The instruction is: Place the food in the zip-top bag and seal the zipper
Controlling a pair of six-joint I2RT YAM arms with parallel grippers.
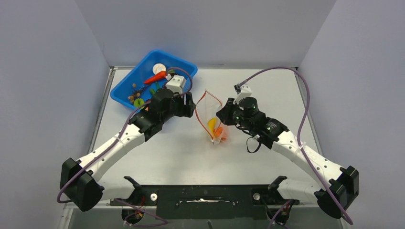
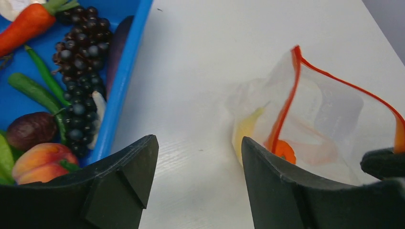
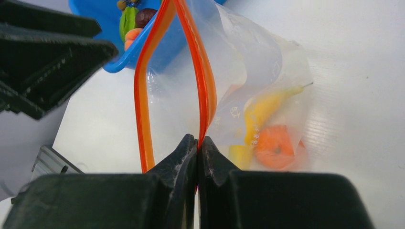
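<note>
A clear zip bag (image 1: 207, 112) with red-orange zipper edges stands mid-table, holding a yellow pepper (image 3: 261, 112) and an orange-red round item (image 3: 274, 148). My right gripper is shut on the bag's zipper edge, which rises from between its fingertips. My left gripper is open with nothing between its fingers, beside the bag's left side, between it and the food tray.
A blue tray (image 1: 119, 90) at the back left holds a carrot (image 2: 24, 28), grapes (image 2: 81, 57), cucumber (image 2: 36, 90), peach (image 2: 40, 164) and other foods. The table is clear right and front.
</note>
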